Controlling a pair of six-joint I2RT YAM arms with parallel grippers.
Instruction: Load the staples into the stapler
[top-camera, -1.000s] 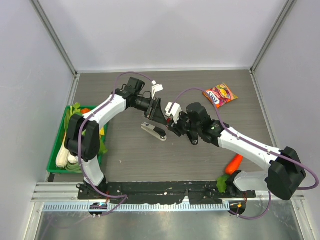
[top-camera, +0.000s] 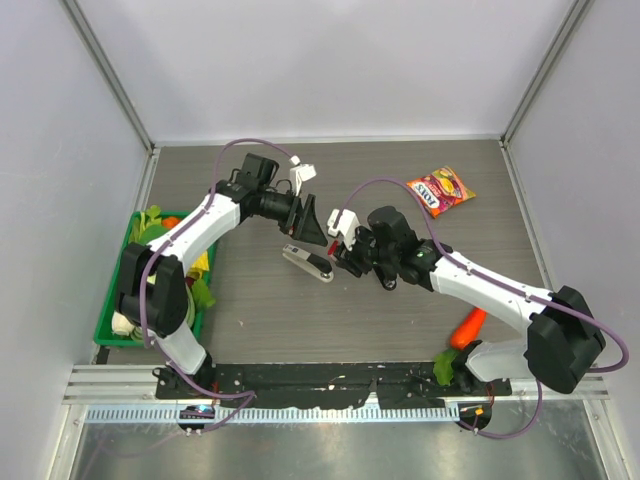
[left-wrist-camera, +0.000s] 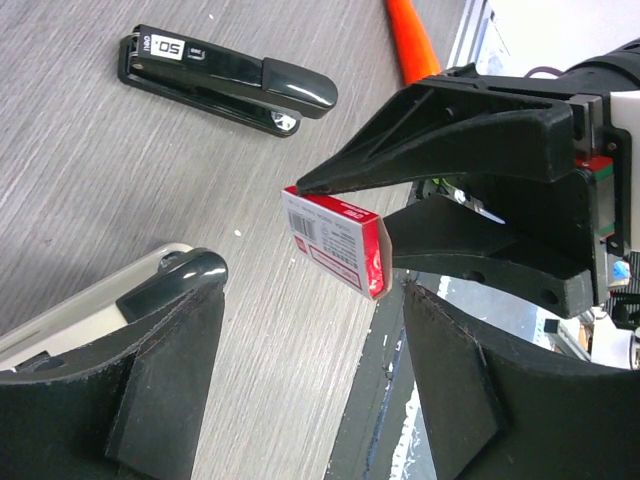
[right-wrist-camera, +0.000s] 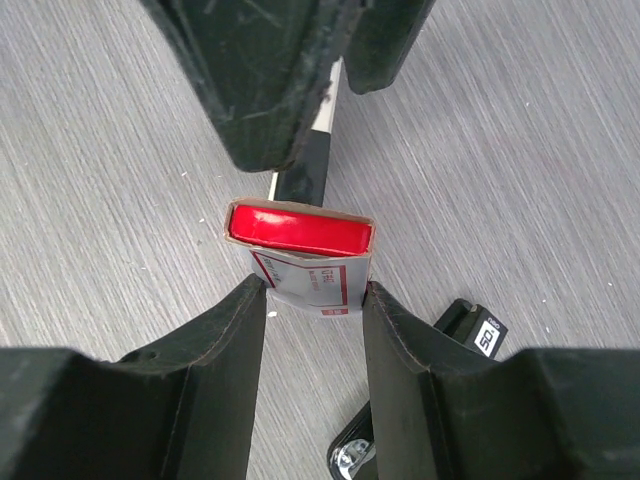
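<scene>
A small red and white staple box hangs above the table, with my right gripper shut on it. Its red end faces up the right wrist view, toward the fingers of my left gripper. Those left fingers stand open and apart from the box, with nothing between them. A white-and-black stapler lies below the grippers in the top view. In the left wrist view a black stapler lies closed on the table; the right arm mostly covers it from above.
A green basket of vegetables stands at the left. Toward the back right lies a snack bag, and an orange carrot is at the front right. Bare table shows in front of the grippers.
The left gripper has drawn back leftward from the box. My right gripper, still holding the box, has shifted only slightly toward the left and front.
</scene>
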